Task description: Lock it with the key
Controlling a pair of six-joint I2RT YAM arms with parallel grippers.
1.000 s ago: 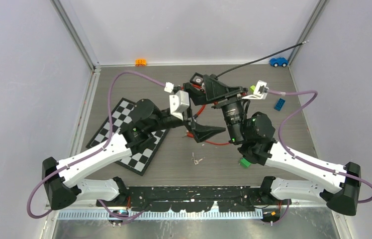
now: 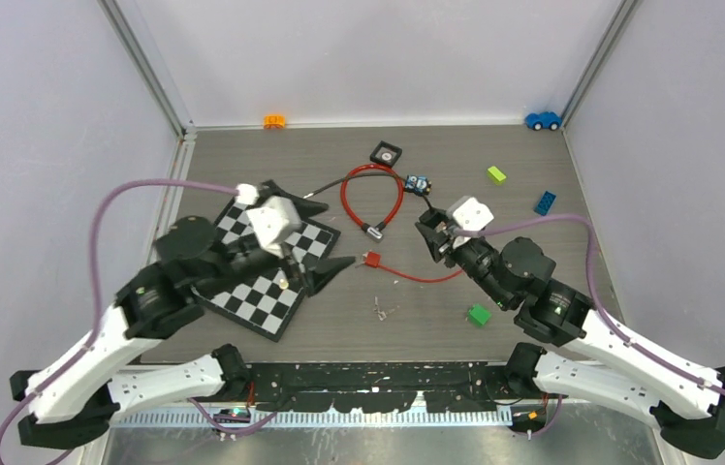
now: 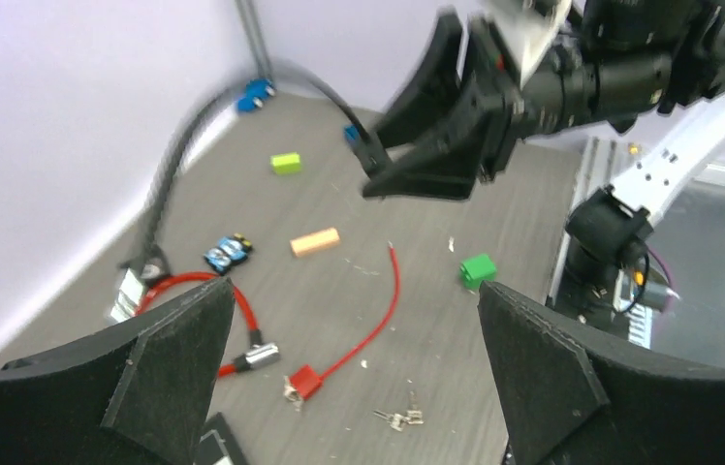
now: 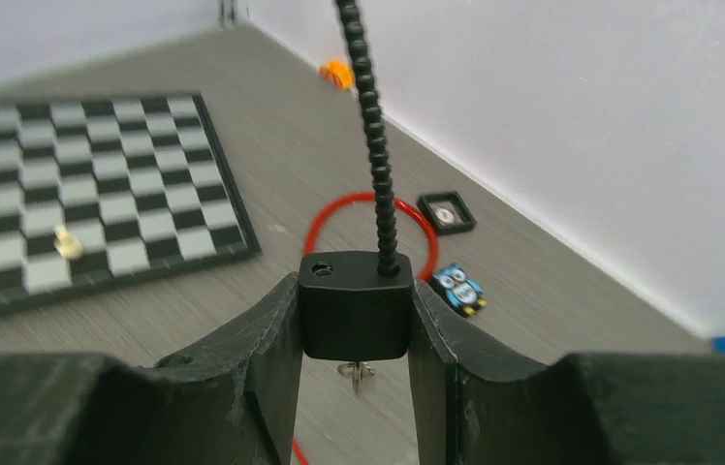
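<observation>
My right gripper [image 2: 431,225] is shut on a black block [image 4: 356,305], the body of a black cable lock. Out of its top runs a ribbed black cable [image 4: 376,145], which arches left in the top view to a thin metal tip. My left gripper [image 2: 339,234] stands open, its fingers empty, near that tip and apart from it. Small keys [image 3: 399,417] lie loose on the table. A red padlock-like block [image 3: 304,381] with a metal piece at its end trails a red cable. A red looped lock [image 2: 347,201] has a silver barrel [image 2: 374,232].
A chessboard [image 2: 279,327] lies under the left arm. Near the back of the loop are a black square box [image 2: 386,153] and a blue-black owl-like toy [image 4: 457,288]. A green block [image 2: 478,315] rests below the right gripper. Front middle is mostly clear.
The black cable has swung from pointing back right, through upright, to the left. My left gripper has drawn left with its fingers apart. The right gripper has turned, keeping the black block.
</observation>
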